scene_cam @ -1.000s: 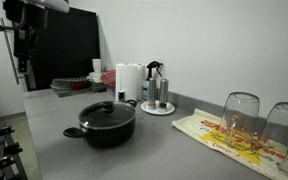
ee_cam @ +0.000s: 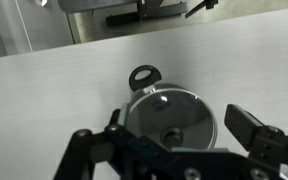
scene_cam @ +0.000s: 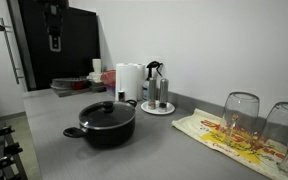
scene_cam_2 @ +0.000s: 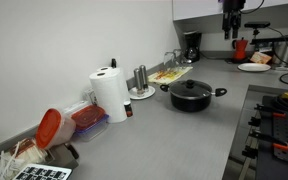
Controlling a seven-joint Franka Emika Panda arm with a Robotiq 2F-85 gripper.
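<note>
A black lidded pot [scene_cam: 108,130] with two side handles rests on the grey counter, its glass lid on. My gripper is open, high above the counter, and its fingers hold nothing. In the wrist view, the pot's lid [ee_cam: 172,112] and round knob lie beneath and between the spread fingers, well apart from them. The gripper's dark base covers the pot's near side there. Exterior view 2 has the pot [scene_cam_2: 191,97] near the middle of the counter, with my gripper [scene_cam_2: 257,28] in the upper right.
Paper towel rolls [scene_cam: 130,80] and a plate with grinders [scene_cam: 158,108] stand behind the pot. Two upturned glass jars [scene_cam: 240,116] sit on a yellow-and-white cloth [scene_cam: 204,128] to the right. Bowls and a dish rack [scene_cam_2: 24,160] occupy the other end. Counter in front of the pot is clear.
In exterior view 1 my gripper has shifted right and upward from the left edge over the last second. The pot and the other items have stayed put.
</note>
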